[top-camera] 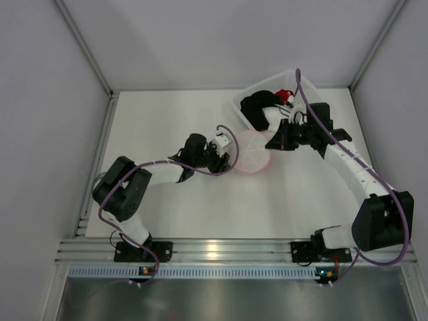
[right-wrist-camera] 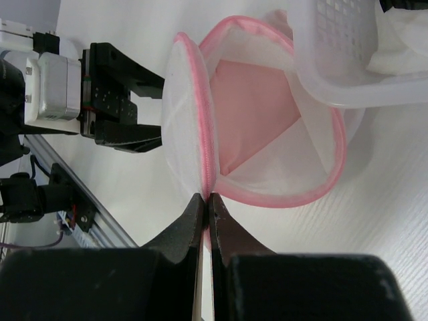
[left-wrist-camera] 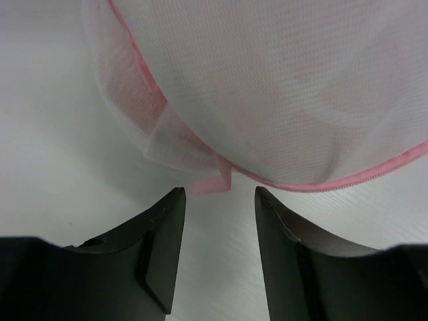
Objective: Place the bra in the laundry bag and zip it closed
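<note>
The laundry bag [top-camera: 252, 154], white mesh with pink trim, hangs with its round mouth spread open between my two arms. In the right wrist view, the tips of my right gripper are shut on the edge of its pink-trimmed flap [right-wrist-camera: 190, 120]. My left gripper is part open at the bag's opposite side. A small pink tab [left-wrist-camera: 214, 184] on the bag's edge lies just ahead of and between its fingertips, not clamped. Inside, the visible part of the bag looks empty. No bra can be made out for certain.
A white basket [top-camera: 245, 116] stands at the back right, close behind the bag. It contains black cloth [top-camera: 259, 107], red cloth [top-camera: 284, 95] and white cloth [top-camera: 274, 119]. The left and front of the white table [top-camera: 167, 214] are clear.
</note>
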